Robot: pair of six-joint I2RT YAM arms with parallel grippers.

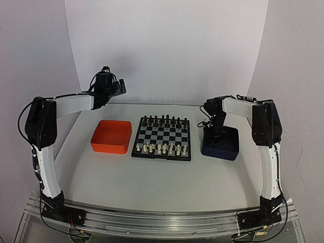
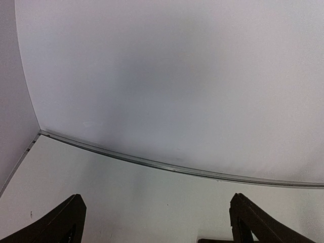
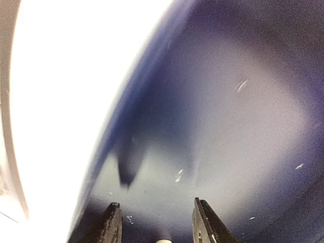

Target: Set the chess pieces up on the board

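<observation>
The chessboard lies mid-table with dark pieces along its far side and white pieces along its near side. My right gripper reaches down into the dark blue box. In the right wrist view its fingers stand apart over the box floor. Low between them, at the frame's bottom edge, shows the pale top of a small thing, perhaps a white piece; most of it is cut off. High at the back left, my left gripper is open and empty, its fingers wide apart.
An orange box, seemingly empty, stands left of the board. The blue box is close to the board's right side, its walls around my right gripper. The front of the table is clear.
</observation>
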